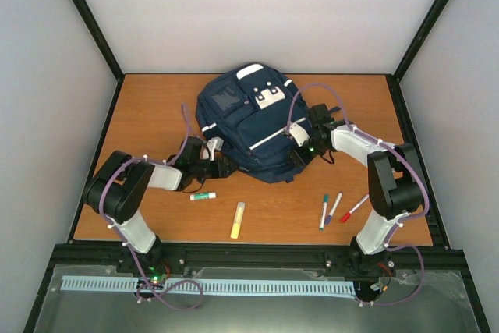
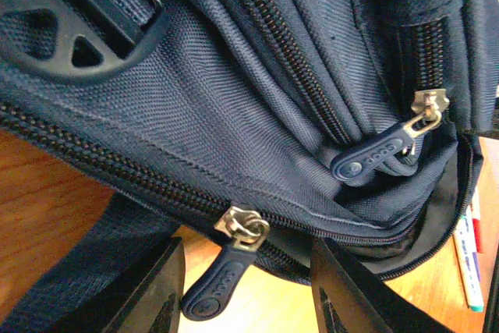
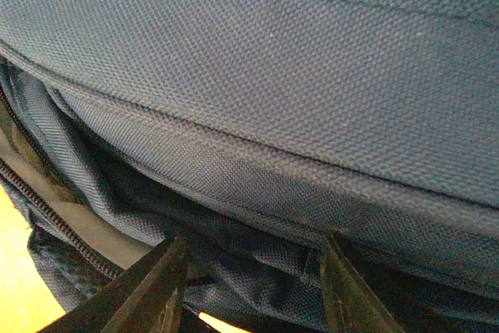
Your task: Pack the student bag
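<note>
The dark navy backpack (image 1: 248,134) lies on the table, its lower part between my two grippers. In the left wrist view a zipper pull (image 2: 220,280) hangs between the parted fingers of my left gripper, with a zipper track running across just above. A second zipper pull (image 2: 368,155) is farther right on the bag. My right gripper is at the bag's lower right side, its fingers apart in front of folds of navy fabric. Whether the fabric touches those fingers I cannot tell.
Nearer the front lie a green-and-white stick (image 1: 203,196), a yellow tube (image 1: 237,221), a green marker (image 1: 323,212), a purple marker (image 1: 334,207) and a red marker (image 1: 355,209). Bare table (image 1: 281,216) shows between the tube and the markers.
</note>
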